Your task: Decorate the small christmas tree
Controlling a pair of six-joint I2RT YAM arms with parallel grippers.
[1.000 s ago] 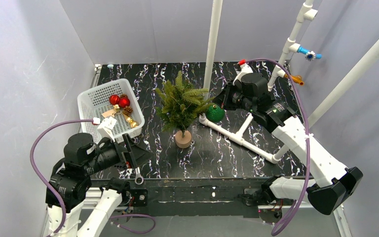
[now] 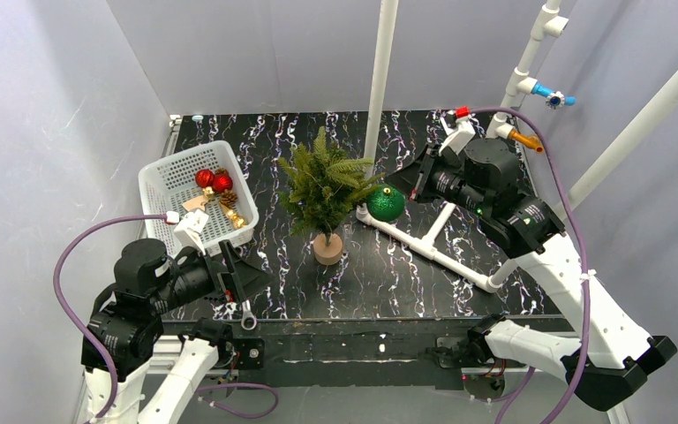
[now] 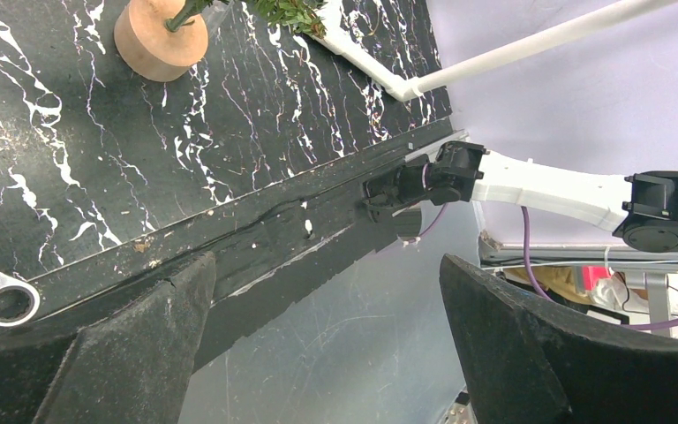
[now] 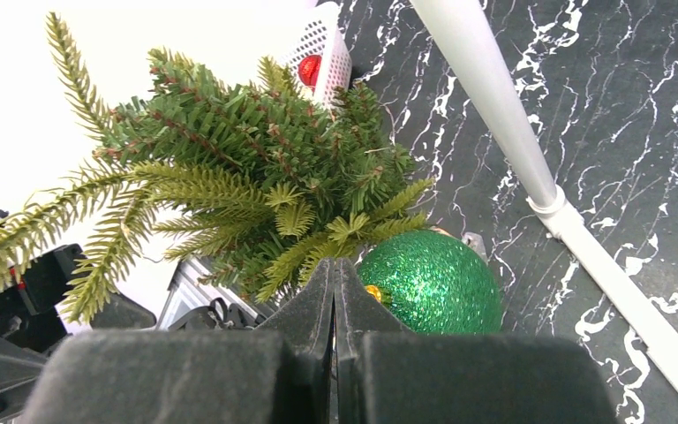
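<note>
The small green Christmas tree (image 2: 322, 181) stands upright on its round wooden base (image 2: 327, 250) mid-table. A glittery green ball (image 2: 387, 204) with a gold cap hangs at the tree's right side. My right gripper (image 2: 390, 181) is shut, its tips just above the ball; in the right wrist view the ball (image 4: 437, 281) sits partly behind the shut fingers (image 4: 313, 318). Whether a thread runs between them cannot be seen. Off to the lower left, my left gripper (image 2: 245, 265) stands open and empty, with its fingers (image 3: 132, 353) wide apart in the left wrist view.
A white basket (image 2: 161, 181) at the left holds red balls (image 2: 222, 183), a pinecone and gold ornaments. A wrench (image 2: 248, 318) lies at the table's front edge. White pipes (image 2: 433, 252) run right of the tree, one rising behind it.
My right arm has shifted to the right, its gripper moving slightly, and more of the green ball shows. The ball has barely moved. Left arm and tree look unchanged.
</note>
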